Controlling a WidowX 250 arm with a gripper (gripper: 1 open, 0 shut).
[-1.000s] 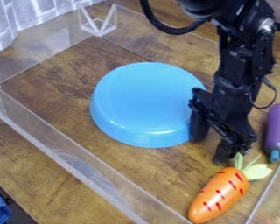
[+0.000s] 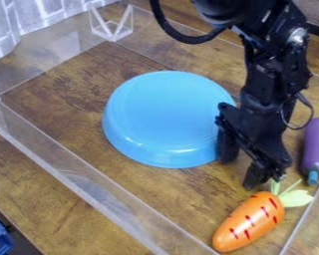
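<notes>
The black gripper [image 2: 245, 163] is low over the wooden floor of the clear-walled bin, right of a light-blue round object [image 2: 162, 118], close against its edge. Below the gripper lies an orange carrot toy [image 2: 249, 219] with pale green leaves, and to its right a purple eggplant toy [image 2: 315, 149]. The dark fingertips reach down near the carrot's leaves; whether they are open or shut is unclear.
Clear plastic walls [image 2: 69, 169] border the bin on the left and front. The wooden floor [image 2: 56, 80] is bare at the upper left and lower middle. Something blue sits outside at the lower left.
</notes>
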